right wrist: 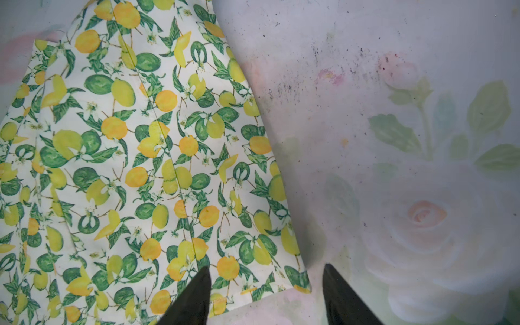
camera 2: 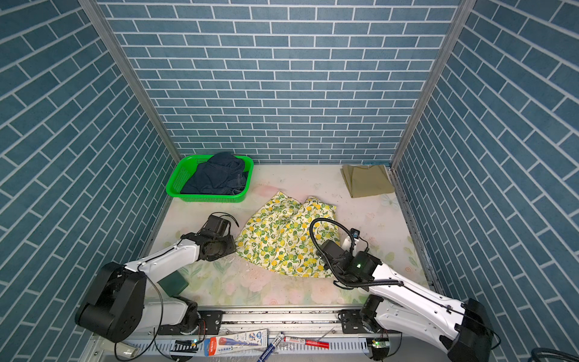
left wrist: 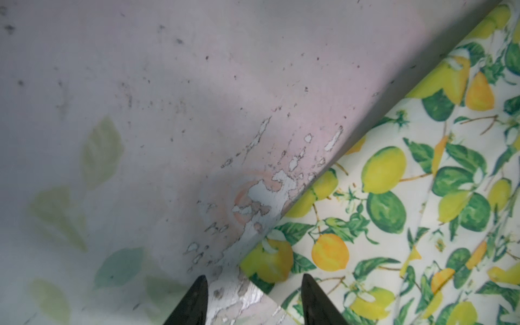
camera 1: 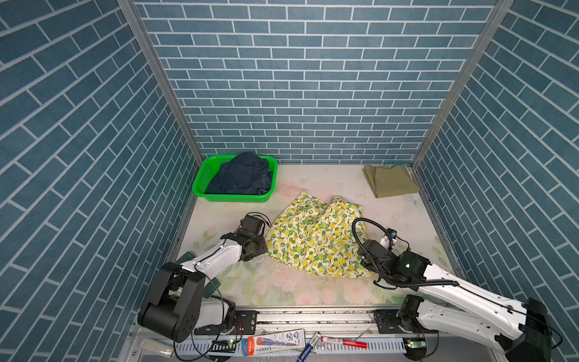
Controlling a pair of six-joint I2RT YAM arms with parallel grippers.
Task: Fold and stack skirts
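Note:
A lemon-print skirt lies spread on the table, its top edge bunched and uneven. My left gripper is open over the skirt's lower left corner, with that corner showing between its fingers. Over the lower right corner hangs my right gripper, also open; that corner shows between its fingertips, not gripped. In the top right view a folded olive skirt lies flat at the back right. Dark blue cloth is heaped in the green basket at the back left.
A dark green object lies beneath the left arm. Markers and a packet lie along the front rail beyond the table edge. Bare table stretches in front of the skirt and between basket and olive stack.

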